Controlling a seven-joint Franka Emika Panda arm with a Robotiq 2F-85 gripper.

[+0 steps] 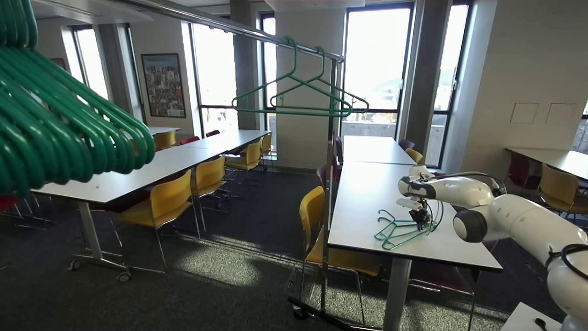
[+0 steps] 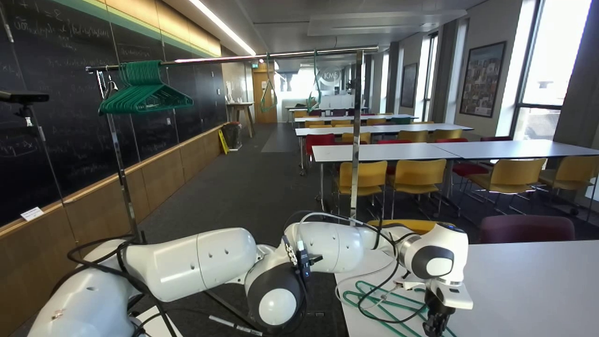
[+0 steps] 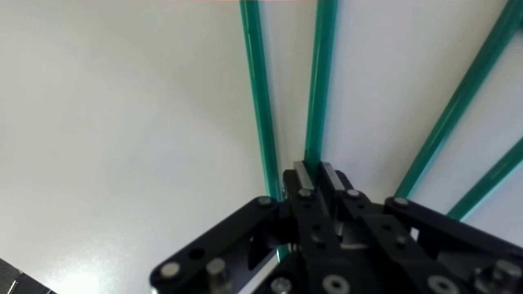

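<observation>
Green plastic hangers lie overlapping on the white table, seen in exterior view 1. My gripper is shut on the bar of a green hanger, down at the table's surface. Left of it in the wrist view, a second green bar runs close by, outside the fingers and partly under the gripper. Two more bars slant off to the right. In exterior view 2 the arm's cables cross in front of the hangers.
A metal rail bears two spaced green hangers near its end and a dense bunch of hangers at the other. The rack's upright post stands beside the table. Behind the hangers, the table is bare.
</observation>
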